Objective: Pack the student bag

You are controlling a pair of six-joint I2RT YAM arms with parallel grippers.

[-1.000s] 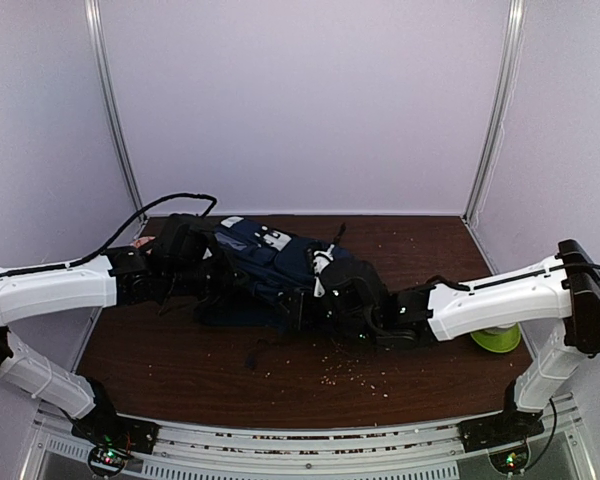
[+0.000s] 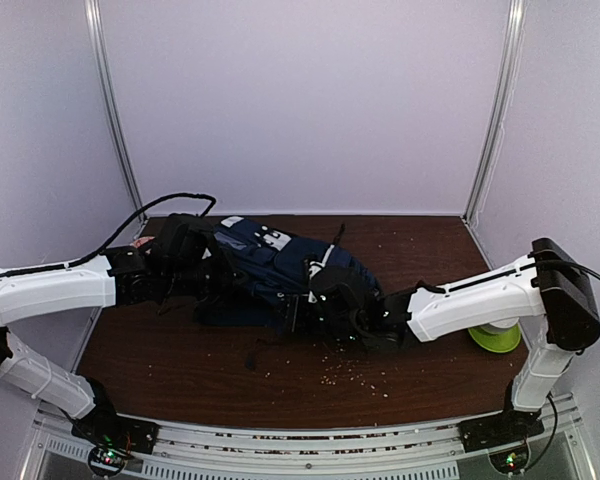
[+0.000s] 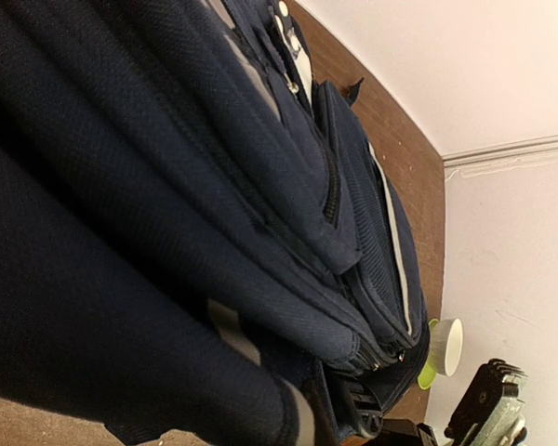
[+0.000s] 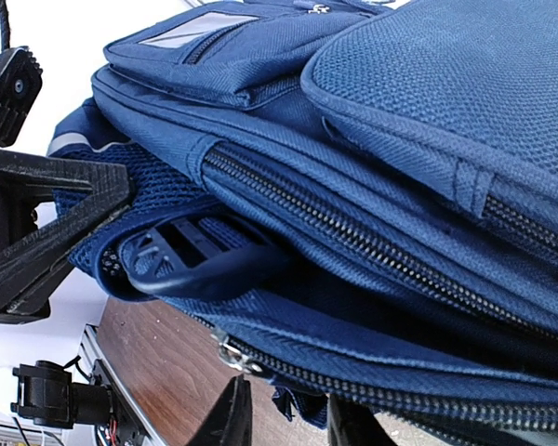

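A dark blue bag (image 2: 280, 255) lies across the back middle of the table, with both arms over its front. In the right wrist view its long zipper (image 4: 335, 237) runs diagonally, and a metal zipper pull (image 4: 237, 354) sits on the lower opening's edge. Just below that edge, my right gripper is part open, its fingertips apart with nothing gripped between them. My left gripper is shut with its tip against the bag's side fabric by a black buckle (image 4: 200, 255); whether cloth is pinched is unclear. Bag fabric fills most of the left wrist view, hiding the left fingers.
A white cup (image 3: 446, 347) on a green plate (image 2: 496, 338) stands at the table's right edge, behind the right arm. Small crumbs (image 2: 350, 365) are scattered on the bare front table (image 2: 230, 390). Free room also lies at back right.
My right gripper has shifted slightly left along the bag, its forearm following. The left arm and the bag stay in about the same place.
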